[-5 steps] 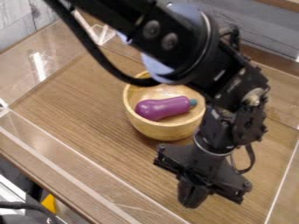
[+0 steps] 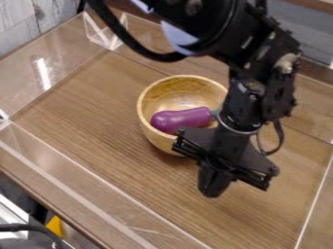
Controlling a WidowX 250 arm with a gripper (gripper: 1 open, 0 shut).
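My black gripper (image 2: 211, 180) hangs low over the wooden table in the centre-right, in front of a yellow bowl (image 2: 158, 98). Its fingers are shut, with nothing visible between them. A purple toy eggplant (image 2: 178, 121) lies in the bowl, partly hidden behind the arm.
The wooden table (image 2: 92, 146) is clear to the left and in the front. A clear plastic piece stands at the back left. A wall runs along the back right, and cables lie off the table's front left edge.
The gripper has risen and shifted slightly back toward the bowl, now covering more of it and the eggplant. The bowl appears unmoved.
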